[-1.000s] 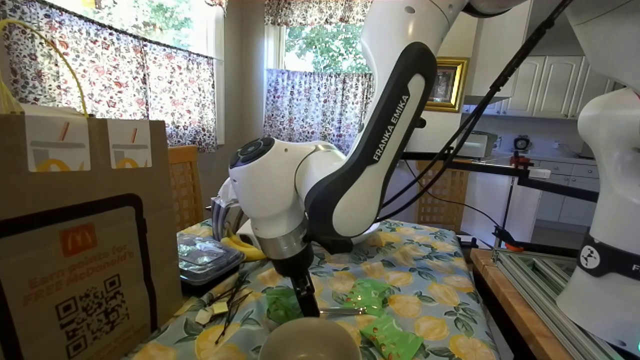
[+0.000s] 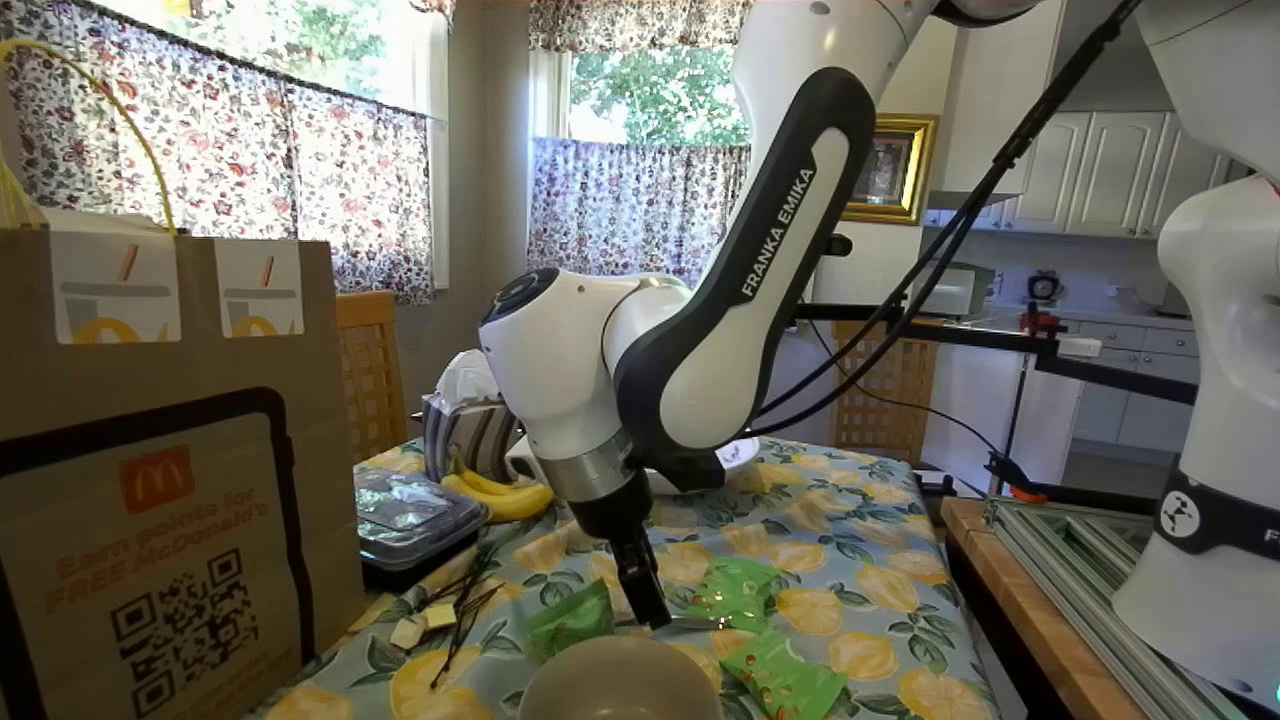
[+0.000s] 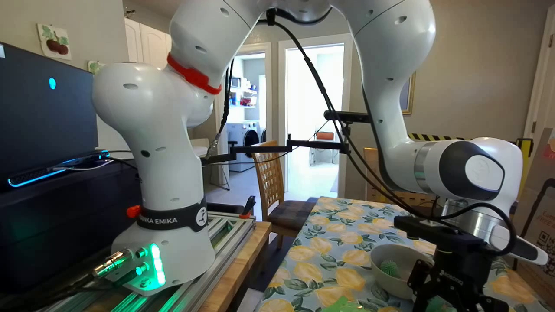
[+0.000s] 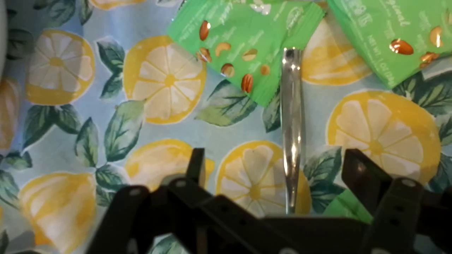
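Note:
My gripper is open just above the lemon-print tablecloth, its fingers spread wide. In the wrist view a shiny metal utensil handle (image 4: 292,114) runs lengthwise between the two fingers, nearer the right one; its lower end is hidden behind the gripper. One green nut packet (image 4: 250,46) lies at the utensil's upper end, and another green packet (image 4: 398,38) is at the upper right. A third green packet (image 2: 571,619) rests beside the gripper in exterior view 1. The bowl (image 3: 398,268) stands close to the gripper, with a spiky green ball (image 3: 389,268) inside.
A clear-lidded container (image 2: 414,516), bananas (image 2: 510,494) and a striped tissue box (image 2: 468,438) sit toward the back left. Dark thin sticks (image 2: 456,618) lie near the large paper bag (image 2: 180,480). Bare tablecloth (image 2: 828,504) extends at the back right.
The gripper has shifted right and slightly up in exterior view 1, uncovering more of the bananas and tissue box. The green packet beside the gripper has shifted and tilted; the other packets, bowl and bag have kept their places.

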